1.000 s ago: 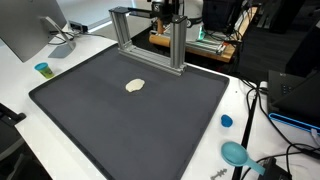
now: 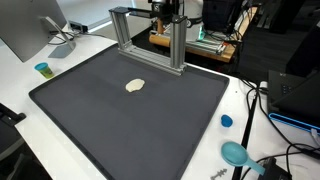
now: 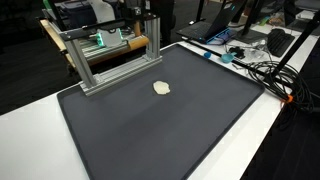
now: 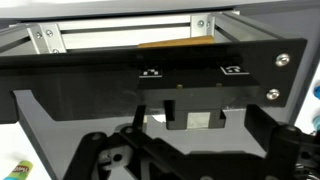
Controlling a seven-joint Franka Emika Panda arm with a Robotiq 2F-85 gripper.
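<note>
In the wrist view my gripper stands open, its dark fingers [image 4: 263, 124] apart on either side of a black block [image 4: 192, 90] that sticks out from a black crossbar [image 4: 80, 72]. A pale grey square shows at the block's lower face; whether the fingers touch the block, I cannot tell. In both exterior views the gripper is hard to make out among the dark parts at the top. A flat cream-coloured piece [image 2: 134, 85] [image 3: 161, 87] lies by itself on the dark grey mat [image 2: 110, 120] [image 3: 170, 125], well away from the arm.
A metal frame [image 2: 150, 58] [image 3: 115, 72] stands along the mat's far side. A green-and-yellow cup [image 2: 44, 70] is off the mat's corner. A blue round object [image 2: 226, 121], a turquoise one [image 2: 238, 155] and cables [image 3: 272, 75] lie off the mat. Most of the mat is bare.
</note>
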